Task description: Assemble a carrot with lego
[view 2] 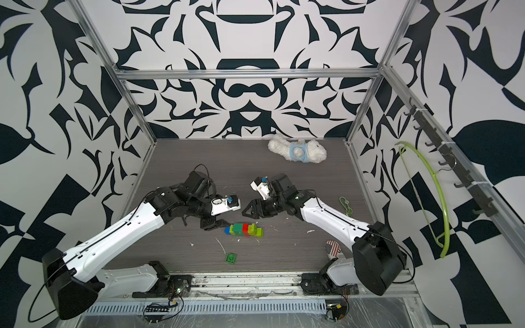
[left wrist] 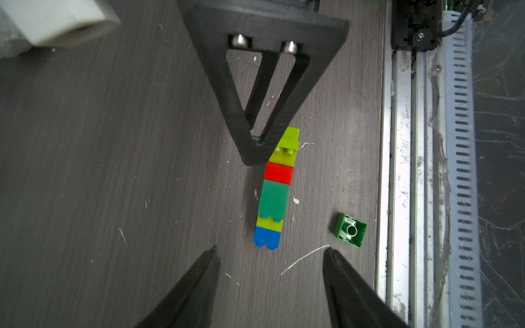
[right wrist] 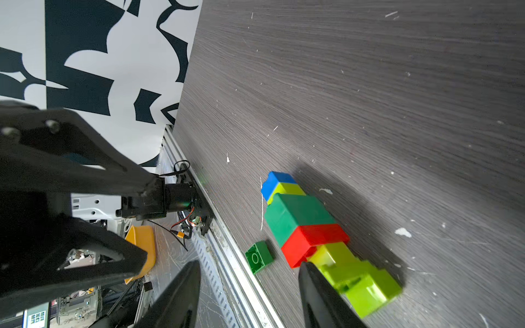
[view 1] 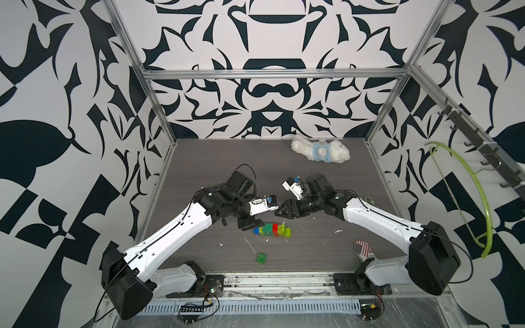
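A row of lego bricks (left wrist: 273, 199) lies on its side on the dark table, with blue at one end, then yellow-green, green, red and lime pieces. Apart from it lies a loose dark green brick (left wrist: 350, 229), hollow side showing. In the left wrist view my left gripper is open and empty, above the table near the row's blue end. My right gripper also stands open with nothing held. One of its fingers (right wrist: 322, 303) overlaps the lime end in the right wrist view; contact cannot be told.
A white plush toy (view 1: 320, 149) lies at the back right, and green scissors (view 2: 345, 205) rest to the right. The front right holds a striped object (view 1: 363, 250). Both grippers are close together; the table's left and back left are clear.
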